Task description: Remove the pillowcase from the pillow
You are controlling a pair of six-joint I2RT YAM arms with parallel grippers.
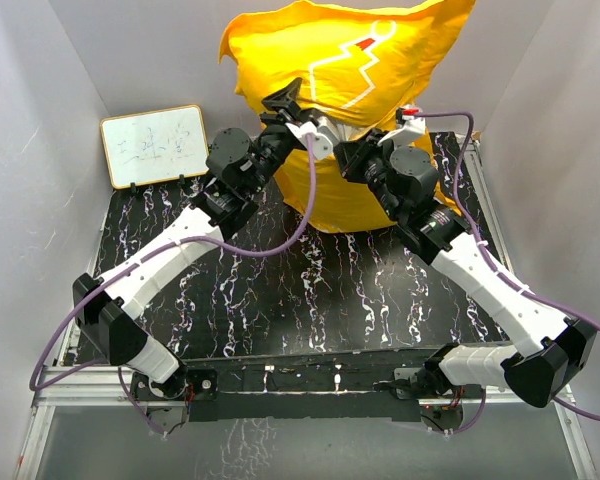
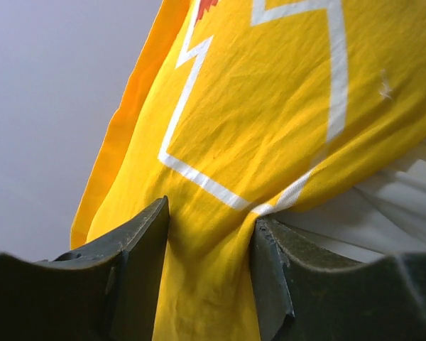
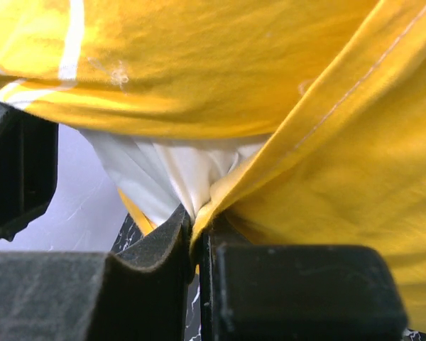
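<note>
The yellow pillowcase (image 1: 310,60) stands tilted up at the back of the table, with white and red printing on its face. White pillow (image 3: 181,167) shows inside its open edge, in both wrist views. My left gripper is open, its fingers apart on either side of a fold of yellow cloth by that opening. In the right wrist view, my right gripper is shut on the stitched yellow hem, and white fabric bunches right at its fingertips. From above, the two grippers work close together at the opening; most of the pillow is hidden.
A small whiteboard (image 1: 156,146) leans at the back left. Grey walls close in both sides. The front and middle of the black marbled table (image 1: 310,300) are clear, and purple cables loop from both arms.
</note>
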